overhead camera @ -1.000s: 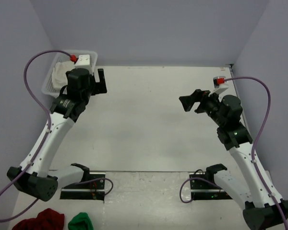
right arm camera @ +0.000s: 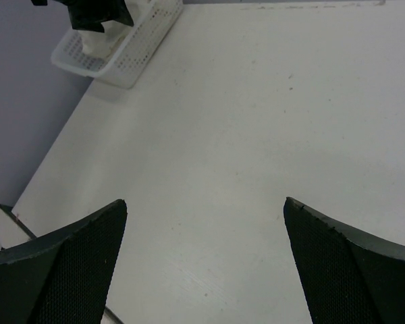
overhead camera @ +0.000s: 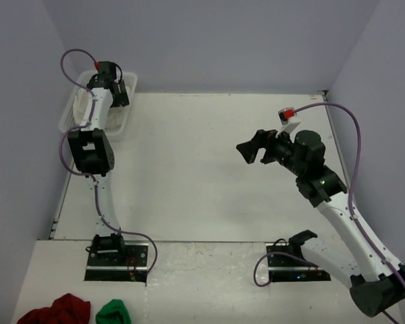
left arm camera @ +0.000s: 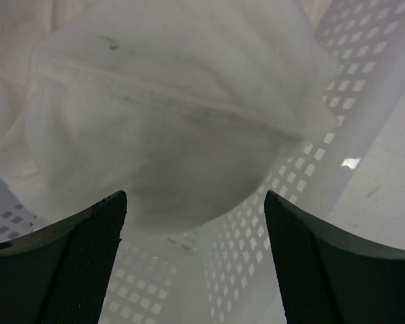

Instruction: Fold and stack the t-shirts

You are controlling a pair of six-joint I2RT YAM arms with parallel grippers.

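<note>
White t-shirt cloth (left arm camera: 155, 128) lies loosely heaped inside the white perforated basket (overhead camera: 128, 125) at the table's far left corner. Over that basket my left gripper points down with its fingers apart, and the cloth shows beyond its fingers (left arm camera: 98, 250), not between them. How far above the cloth the fingertips are, I cannot tell. My right gripper hangs open above the right side of the table, with only bare tabletop between its fingers. In the top view the left arm hides much of the cloth.
The white tabletop (overhead camera: 189, 169) is clear in the middle. Red cloth (overhead camera: 57, 312) and green cloth (overhead camera: 113, 312) lie at the near left, off the table. Grey walls stand close on the left, the right and behind. The basket's holed side (right arm camera: 145, 54) rises around the cloth.
The left arm has swung from beside the basket to over it, and is now stretched farther out and lower. The right gripper has shifted slightly left.
</note>
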